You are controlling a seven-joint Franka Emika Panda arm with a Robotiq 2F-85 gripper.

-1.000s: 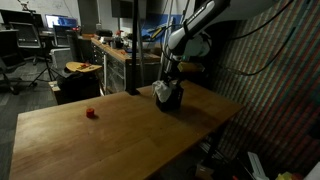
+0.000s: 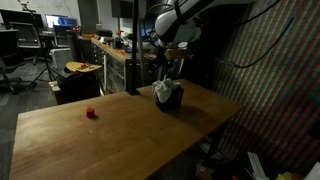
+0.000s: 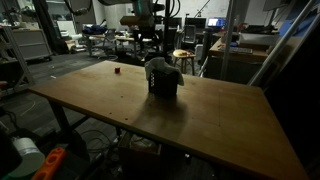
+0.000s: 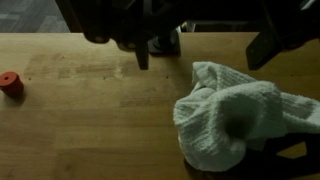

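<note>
A pale knitted cloth (image 4: 225, 118) is draped over a black box (image 3: 162, 88) on the wooden table. The cloth (image 2: 163, 90) covers part of the box's top in exterior view 1, so what is inside is hidden. Above the box, clear of the cloth, hangs my gripper. Its dark fingers (image 4: 268, 45) are spread wide with nothing between them. Far to the left of the cloth lies a small red round object (image 4: 11, 83), also seen as a red item (image 2: 90, 113) on the left half of the table.
Bare tabletop (image 2: 105, 145) stretches across the front and left. A dark post (image 2: 133, 50) rises near the table's back edge. Behind it are a stool (image 2: 84, 67) and office chairs. Under the wrist camera, a dark object (image 4: 165, 43) sits at the table's far edge.
My arm has risen and shifted left in exterior view 1, leaving a larger gap above the box. The cloth, box and red object look unmoved.
</note>
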